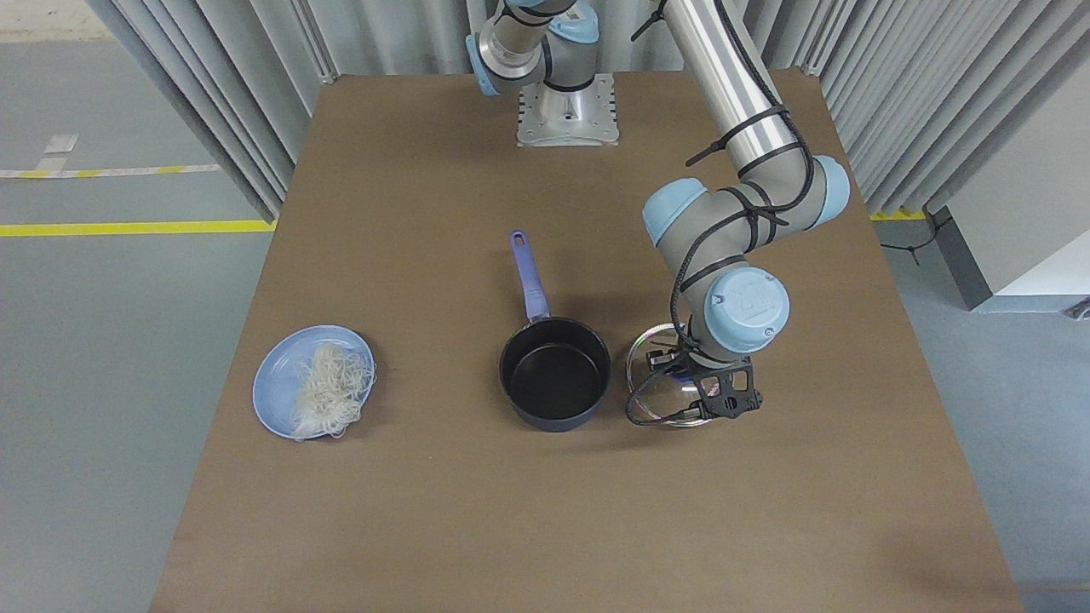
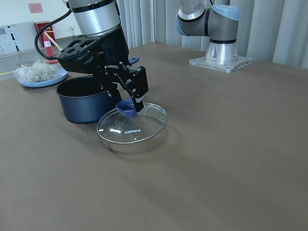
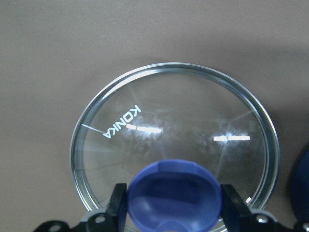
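My gripper is shut on the blue knob (image 2: pixel 127 108) of a clear KONKA glass lid (image 2: pixel 132 129), which it holds low over the table to the right of the pot in the front view. The dark blue pot (image 1: pixel 554 373) stands uncovered with its blue handle (image 1: pixel 528 274) pointing to the back; in the left view it is just behind the lid. The lid's far part is largely hidden by the gripper in the front view.
A blue plate (image 1: pixel 276 388) with white stringy noodles (image 1: pixel 332 390) sits on the left of the brown table (image 1: pixel 429 511). My own arm (image 1: pixel 567 112) stands at the back. The front and right of the table are clear.
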